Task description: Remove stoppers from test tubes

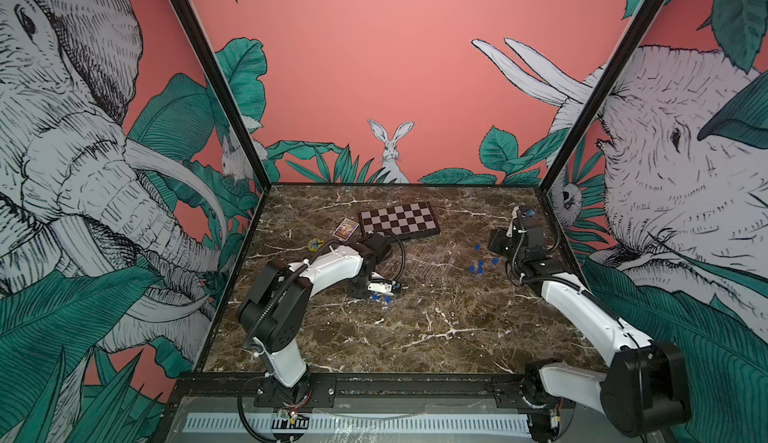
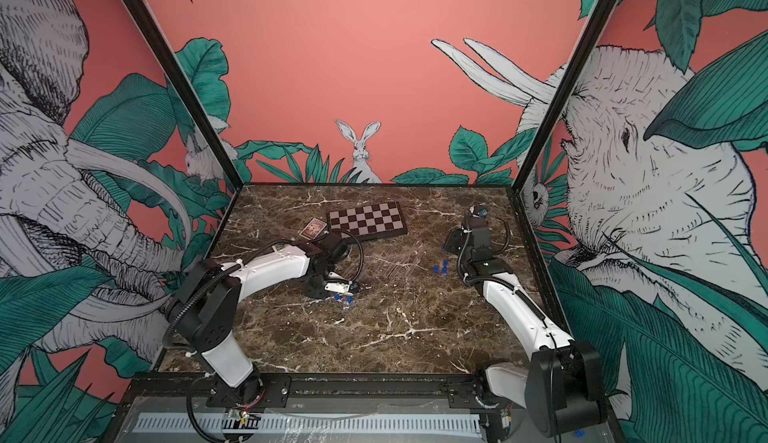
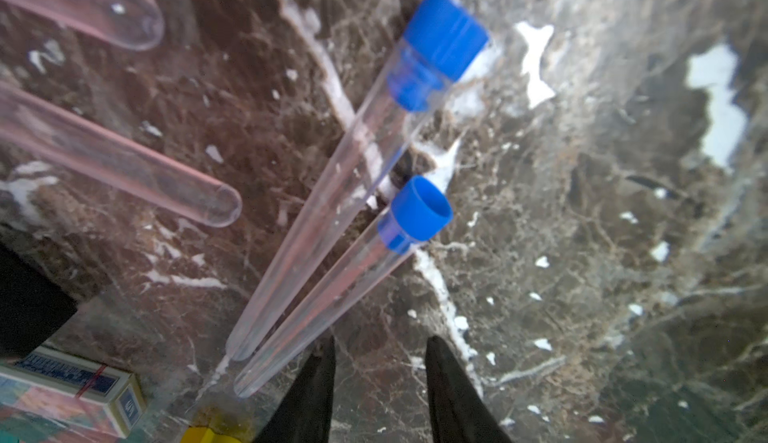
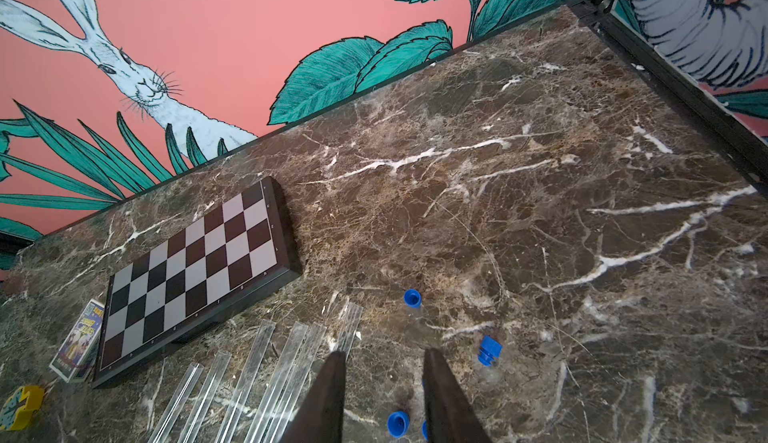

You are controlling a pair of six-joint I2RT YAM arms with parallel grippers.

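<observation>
My left gripper hangs over the marble table (image 3: pixel 608 267), part open with nothing between its fingers. Beneath it in the left wrist view lie two tubes with blue stoppers (image 3: pixel 444 31), side by side; two more tubes (image 3: pixel 120 163) show at left, their far ends out of view. My right gripper is at the table's right, fingers apart and empty. In its wrist view several clear tubes (image 4: pixel 248 379) lie in a row, with loose blue stoppers (image 4: pixel 489 349) to their right.
A chessboard box (image 4: pixel 196 271) lies at the back middle, a card box (image 4: pixel 77 339) beside it and a yellow object (image 4: pixel 20 407) further left. The right back of the table is clear.
</observation>
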